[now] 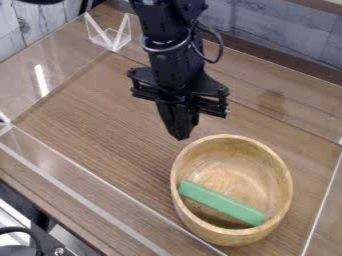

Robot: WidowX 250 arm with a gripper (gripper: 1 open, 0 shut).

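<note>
My gripper (178,127) hangs over the middle of the wooden table (94,130), just above and left of a round wooden bowl (231,160); it is shut, with nothing showing between its fingers. A mint-green bar-shaped object (221,203) lies slanted inside the bowl.
Clear plastic or white wire-like pieces sit at the back-left edge (111,30) and the left edge (4,122). The left half and back right of the table are otherwise clear. A dark cable lies at the bottom-left corner.
</note>
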